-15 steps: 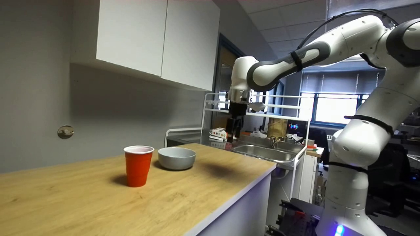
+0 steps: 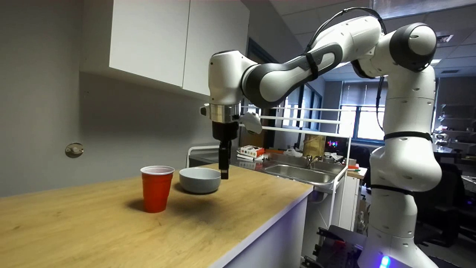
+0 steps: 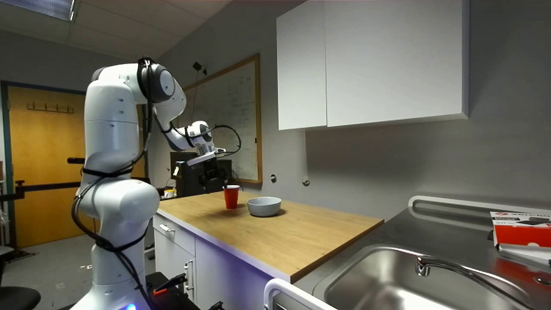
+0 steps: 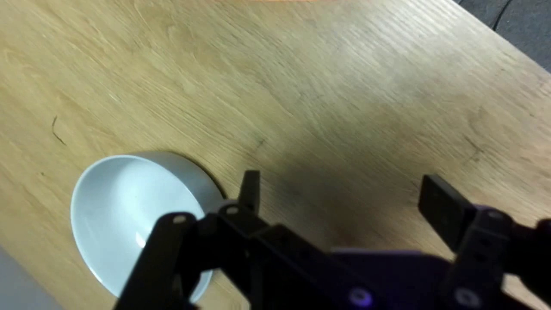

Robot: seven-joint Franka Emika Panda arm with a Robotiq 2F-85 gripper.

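A red cup [image 2: 156, 192] with a white inside stands upright on the wooden counter. Beside it rests a grey bowl [image 2: 199, 180], apart from the cup. My gripper is open, its two black fingers wide apart with only bare wood visible between them. In the wrist view the bowl [image 4: 135, 219] lies to the left, partly hidden behind the left finger. Exterior view 1 shows the gripper [image 2: 224, 172] pointing down at the bowl's right edge in the picture. A thin orange edge shows at the top of the wrist view.
White cabinets [image 2: 178, 44] hang on the wall above the counter [image 3: 310, 235]. A metal sink [image 3: 392, 289] and a red-and-white box [image 3: 521, 232] are at the counter's far end. Bare wood stretches around the cup and bowl.
In exterior view 1 the arm has swung left and the gripper has come lower, from near the sink to beside the bowl. Cup and bowl stay in place.
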